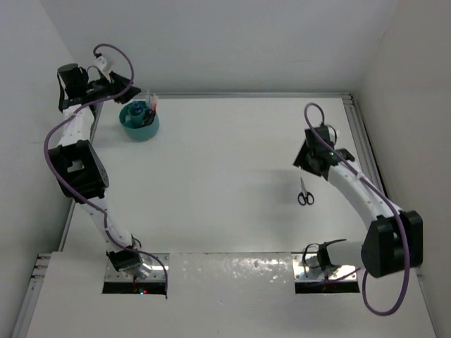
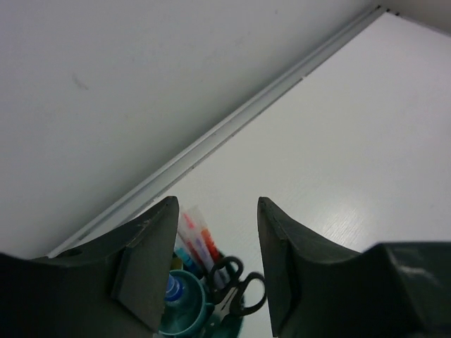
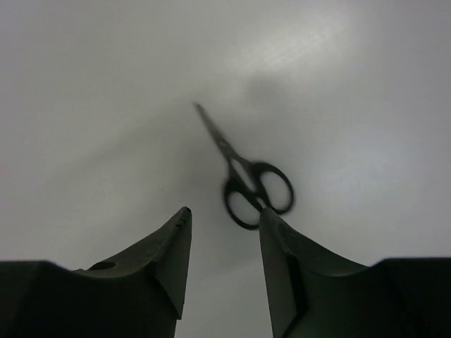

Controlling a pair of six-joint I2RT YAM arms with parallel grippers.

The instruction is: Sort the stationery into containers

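A teal round container (image 1: 141, 129) at the back left holds pens (image 2: 202, 239), a small teal cup (image 2: 182, 310) and black-handled scissors (image 2: 250, 289). My left gripper (image 1: 132, 94) hangs open just beyond it, nothing held between its fingers. A second pair of scissors (image 1: 305, 197) lies on the white table at the right, its blades pointing away from the handles. My right gripper is open above these scissors, which show beyond its fingertips in the right wrist view.
The middle of the table (image 1: 211, 176) is clear. Metal rails and pale walls border the table at the back and sides.
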